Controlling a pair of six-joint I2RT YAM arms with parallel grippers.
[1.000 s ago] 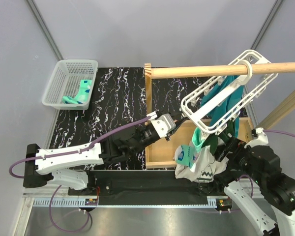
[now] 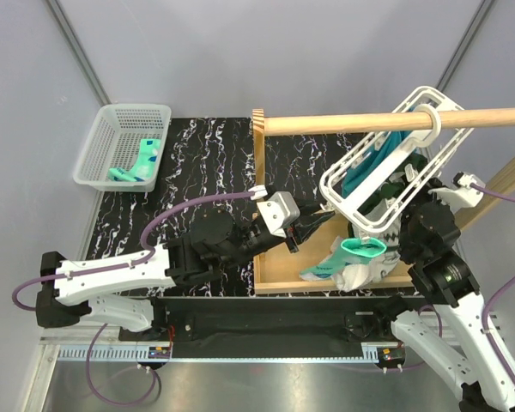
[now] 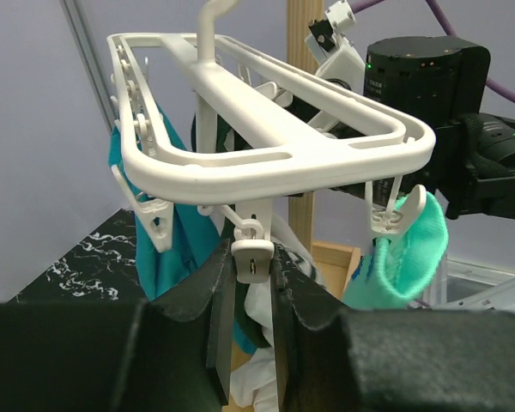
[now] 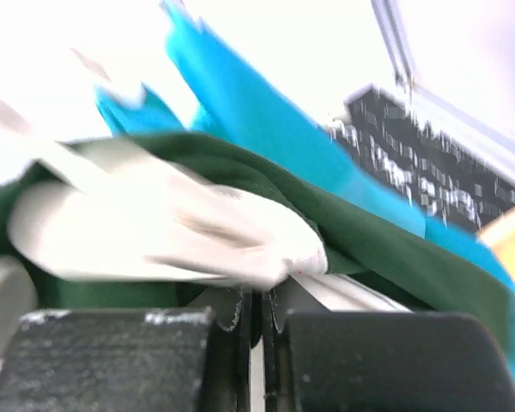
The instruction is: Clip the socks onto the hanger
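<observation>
A white clip hanger (image 2: 382, 180) hangs from a wooden bar. My left gripper is shut on the hanger's near end clip (image 3: 252, 260). A teal sock (image 3: 176, 253) and a mint sock (image 3: 395, 262) hang beneath it, with dark green and white socks between. My right gripper is shut up against a green sock (image 4: 386, 266) and white cloth or plastic among the hanging socks; whether anything is between its fingertips is hard to tell, as the near view is blurred.
A white basket (image 2: 99, 150) with mint socks stands at the back left. The wooden bar (image 2: 326, 122) crosses above the hanger, over a wooden box frame (image 2: 275, 286). The black marble surface (image 2: 206, 154) is otherwise clear at the back.
My right gripper has moved up toward the back, in among the hanger and socks. The lower mint and white socks have shifted. My left gripper has moved slightly.
</observation>
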